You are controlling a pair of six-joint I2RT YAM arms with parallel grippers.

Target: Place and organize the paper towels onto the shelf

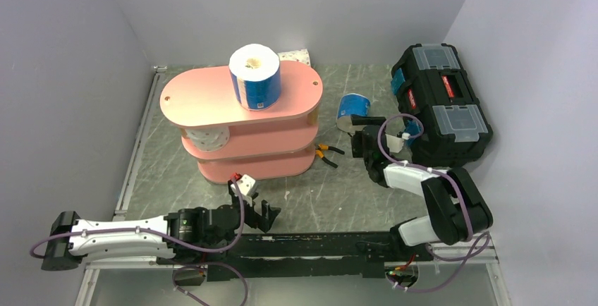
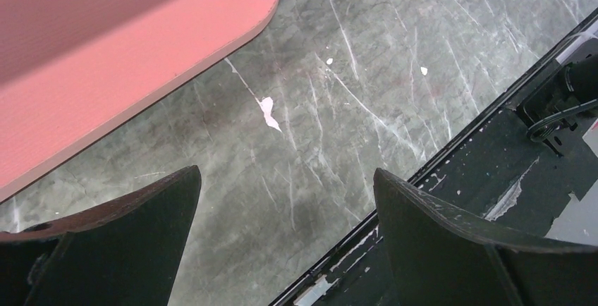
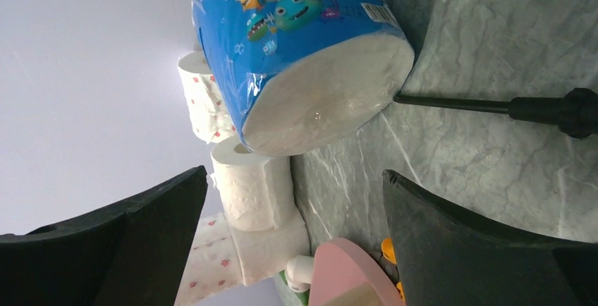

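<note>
A blue-wrapped paper towel roll lies on its side on the floor, right of the pink shelf. Close to its near end is my right gripper, open and empty; in the right wrist view the roll's blue wrapper and pale end face sit beyond the fingers. Another blue-wrapped roll stands upright on the shelf's top board. A white roll is on the level below, at the left. My left gripper is open over bare floor in front of the shelf, nothing between its fingers.
Orange-handled pliers lie by the shelf's right side. A screwdriver points at the fallen roll's end. A black toolbox fills the right side. White patterned rolls are behind the shelf. The front floor is mostly clear.
</note>
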